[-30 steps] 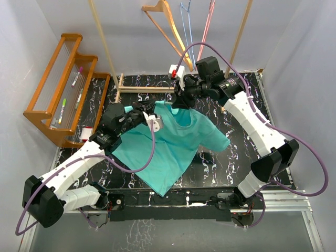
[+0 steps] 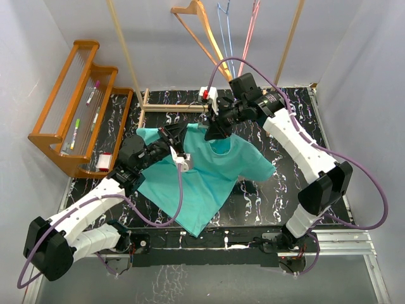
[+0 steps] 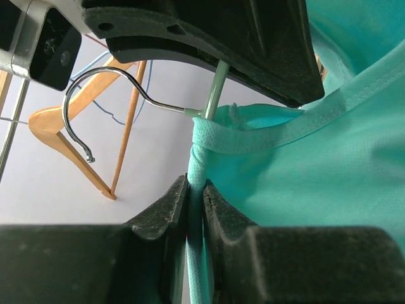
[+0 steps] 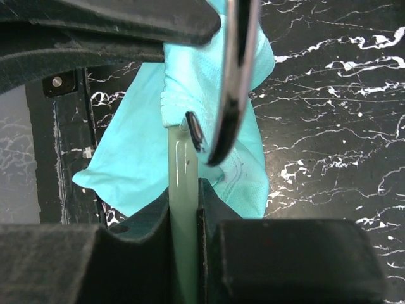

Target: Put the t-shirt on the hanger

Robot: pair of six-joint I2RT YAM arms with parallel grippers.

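A teal t-shirt (image 2: 196, 183) hangs between both arms over the black marble table. My left gripper (image 2: 177, 136) is shut on a vertical band of the shirt at its collar. A hanger with a chrome hook (image 3: 95, 123) and pale green body (image 4: 183, 164) reaches into the neck opening. My right gripper (image 2: 218, 126) is shut on that green hanger body, with shirt fabric bunched above it. In the left wrist view, black fingers of the other arm sit just above the collar.
Wooden hangers (image 2: 190, 11) and coloured hangers (image 2: 252, 25) hang at the back. A wooden rack (image 2: 54, 114) with markers stands at the left. A wooden frame (image 2: 161, 107) lies along the back edge. Bare table shows at the right.
The right arm has moved slightly left, and the left arm has shifted slightly with it. The shirt's right part has shifted a little. Both grips remain.
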